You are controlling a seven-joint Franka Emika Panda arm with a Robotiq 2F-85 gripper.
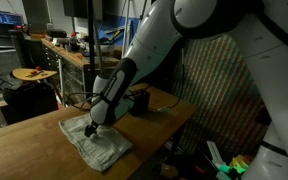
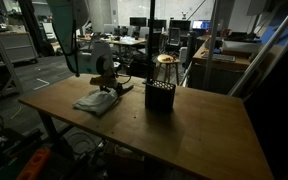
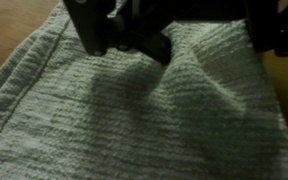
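A pale grey-white ribbed cloth (image 1: 102, 151) lies on the wooden table, rumpled near its middle. In the second exterior view the same cloth (image 2: 92, 102) sits near the table's left end. Down at the fabric is my gripper (image 1: 90, 131), its tips small and dark there. Seen from the wrist, the gripper hangs over the cloth (image 3: 104, 110), which rises in a fold between and below the dark fingers. Whether the fingers pinch this fold cannot be made out.
A dark box-like holder (image 2: 160, 96) stands on the table, well to one side of the cloth. The table top (image 2: 206, 125) beyond it is bare. A dark cable lies behind the cloth, close to the arm.
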